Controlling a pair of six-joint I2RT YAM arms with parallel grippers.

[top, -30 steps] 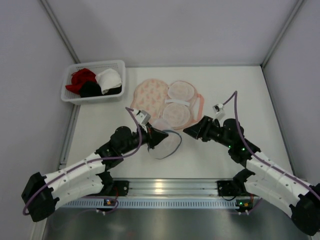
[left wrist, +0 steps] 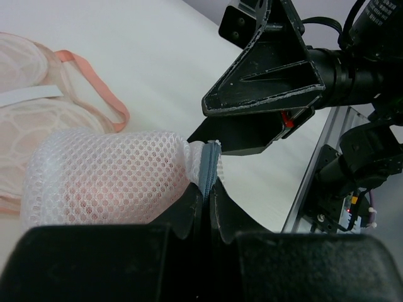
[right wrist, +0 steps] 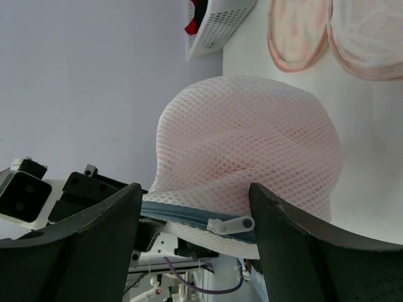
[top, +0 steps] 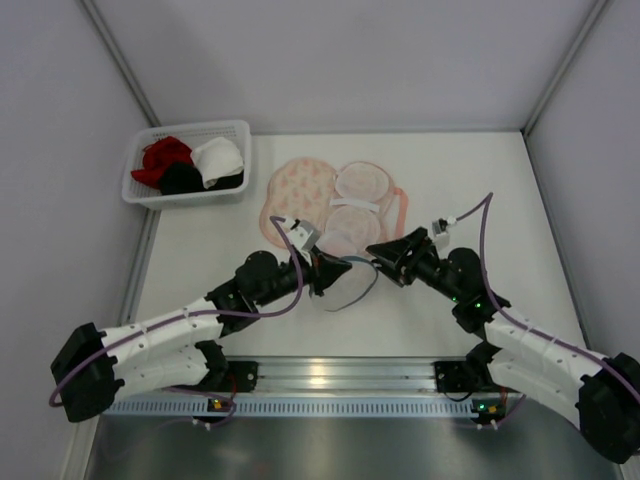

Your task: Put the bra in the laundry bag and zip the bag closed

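The white mesh laundry bag [left wrist: 101, 176] hangs from my left gripper, which is shut on its blue-zippered edge. The zipper [right wrist: 182, 214] runs across the right wrist view, with a pale pull tab [right wrist: 230, 225] at its end. My right gripper is open, its two fingers either side of that zipper end and pull. A pink bra [top: 355, 220] lies flat on the white table behind the bag, beside a pink patterned piece [top: 295, 195].
A white basket [top: 185, 135] with red, white and black cloth sits at the back left. The table [top: 480, 180] is clear at the back right and front left. A metal rail edges the front.
My left gripper has moved slightly right and up with the bag. My right gripper has turned and closed in on the bag's zipper end.
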